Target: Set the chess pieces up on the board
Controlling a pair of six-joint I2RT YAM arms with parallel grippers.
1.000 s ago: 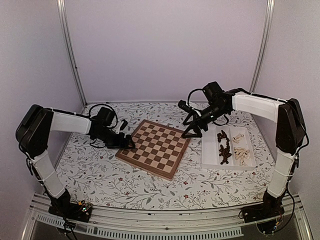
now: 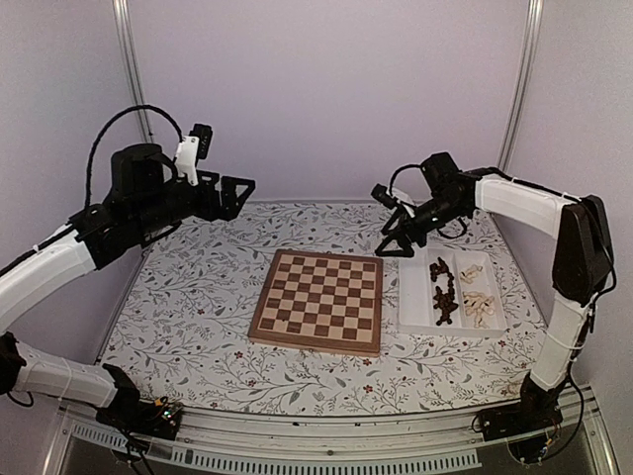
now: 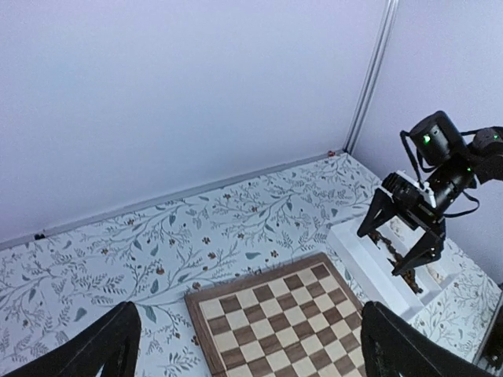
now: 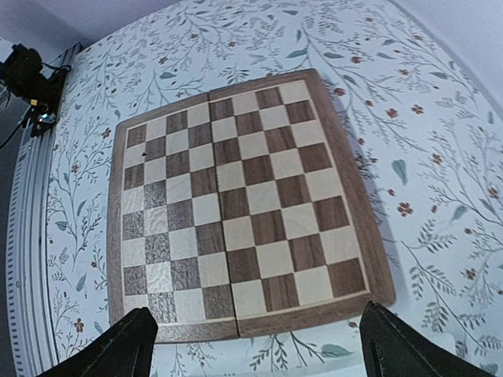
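Observation:
An empty wooden chessboard (image 2: 315,302) lies in the middle of the table, also filling much of the right wrist view (image 4: 244,196). Dark pieces (image 2: 443,292) and pale pieces (image 2: 478,307) lie in separate compartments of a white tray (image 2: 415,307) to the board's right. My left gripper (image 2: 223,197) is raised high at the left, above and behind the board's left side, open and empty. My right gripper (image 2: 394,242) hangs open between the board's back right corner and the tray, holding nothing.
The patterned table (image 2: 178,317) is clear left of, behind and in front of the board. Pale walls bound it at back and sides.
My left arm has risen sharply away from the board's left edge. The board has turned to lie squarer and sits slightly further right. My right gripper has shifted slightly right and up.

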